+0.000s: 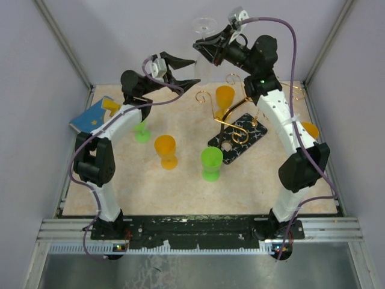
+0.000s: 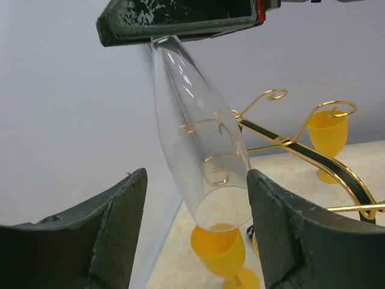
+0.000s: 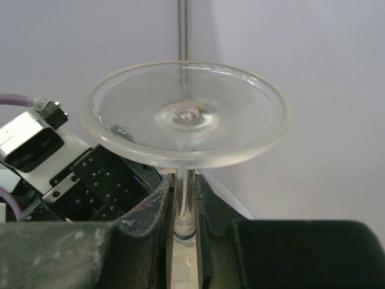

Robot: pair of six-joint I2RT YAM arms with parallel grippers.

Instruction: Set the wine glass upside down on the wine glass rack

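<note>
A clear wine glass (image 1: pixel 203 67) hangs upside down at the back centre, my right gripper (image 1: pixel 204 42) shut on its stem (image 3: pixel 184 205); its round foot (image 3: pixel 186 138) is on top. In the left wrist view the bowl (image 2: pixel 198 138) points down, between the open fingers of my left gripper (image 1: pixel 190 71), which stands just left of it in the top view. Whether those fingers touch it I cannot tell. The gold wine glass rack (image 1: pixel 237 129) stands on a dark marble base (image 1: pixel 257 129), below and right of the held glass.
Orange goblets (image 1: pixel 165 147) and green goblets (image 1: pixel 211 159) stand on the table around the rack; another orange cup (image 1: pixel 224 94) is behind it. A blue flat object (image 1: pixel 88 119) lies at the left. The front middle of the table (image 1: pixel 180 195) is clear.
</note>
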